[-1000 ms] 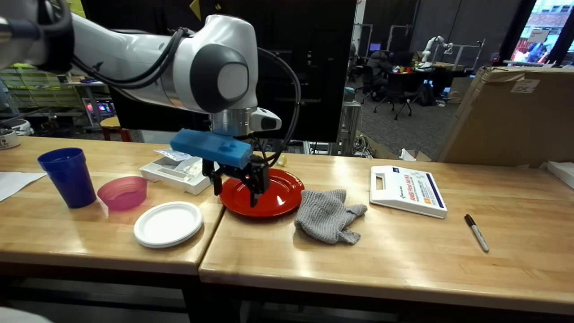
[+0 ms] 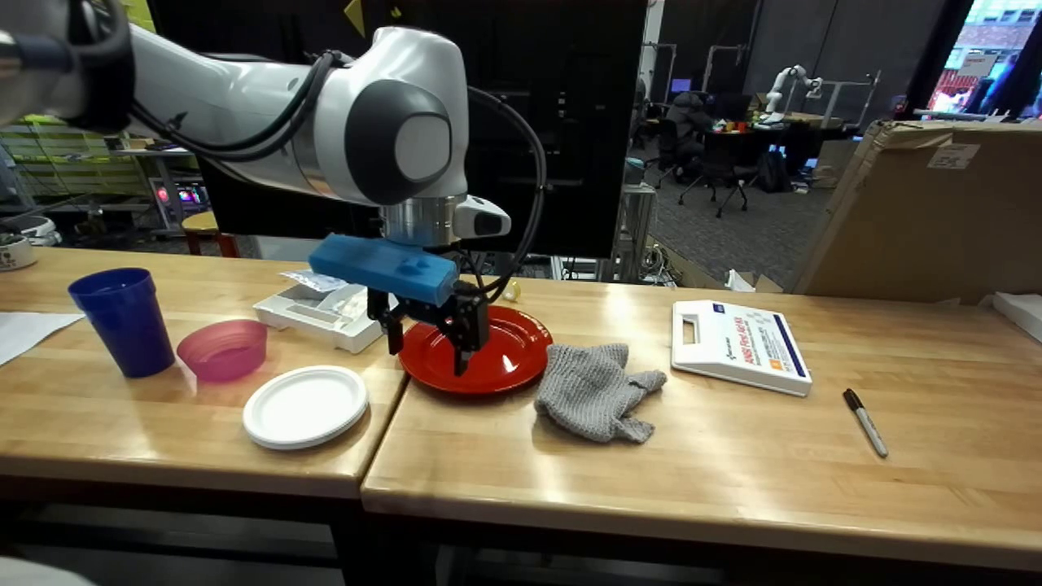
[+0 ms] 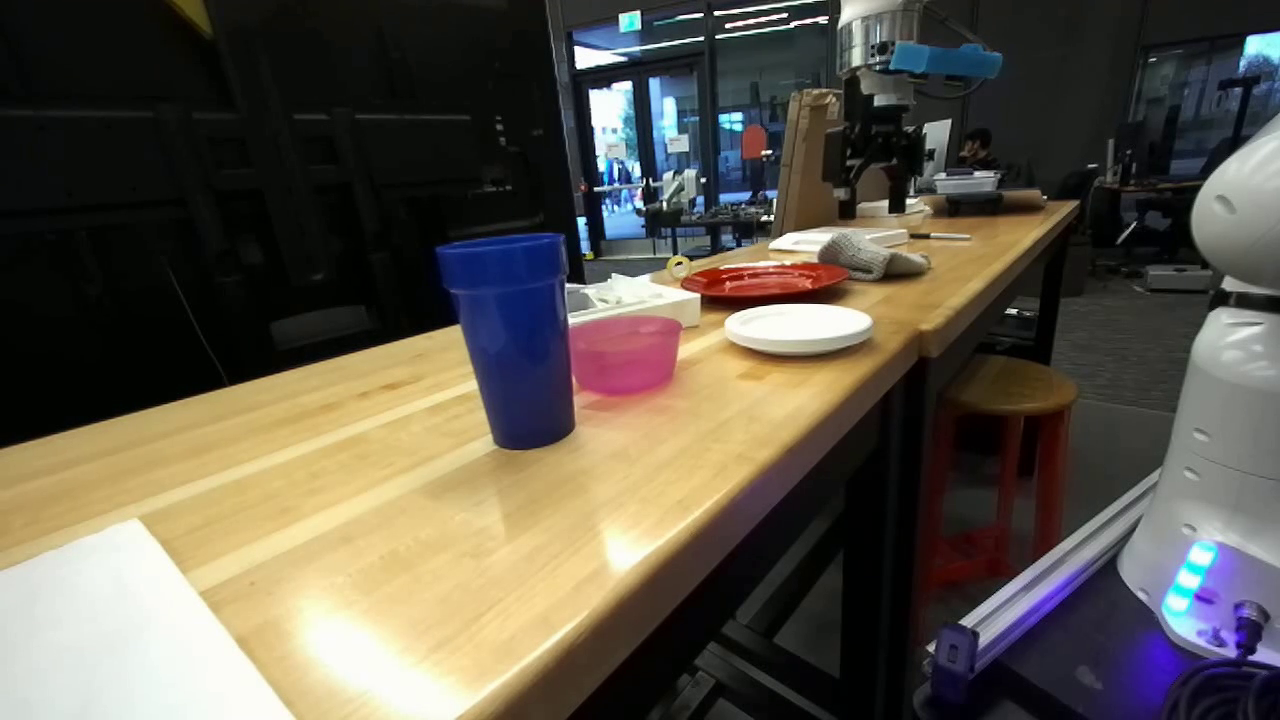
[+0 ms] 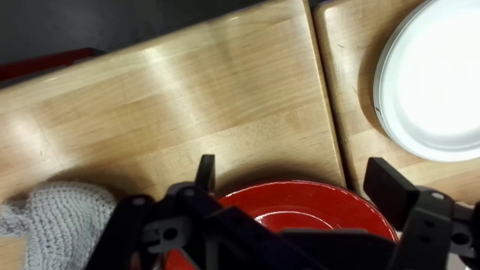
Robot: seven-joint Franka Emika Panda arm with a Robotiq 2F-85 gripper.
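My gripper [image 2: 427,353] hangs above the table with its fingers spread and nothing between them. In the wrist view a wide gap separates the two fingertips [image 4: 387,189]. Behind and below it in exterior view 1 lies a red plate [image 2: 513,356], partly hidden by the gripper. A crumpled grey knitted cloth [image 2: 591,395] rests just right of the plate. To the left is a white plate [image 2: 305,405], across the seam between the two tabletops. Farther left stand a pink translucent bowl [image 2: 223,352] and an upright blue cup [image 2: 127,322].
A white tray with small items [image 2: 332,317] sits behind the white plate. Toward the right lie a white first aid case [image 2: 739,343] and a black-and-grey marker [image 2: 865,422]. A large cardboard box [image 2: 928,215] stands behind the table. Bare wood lies in front of the cloth.
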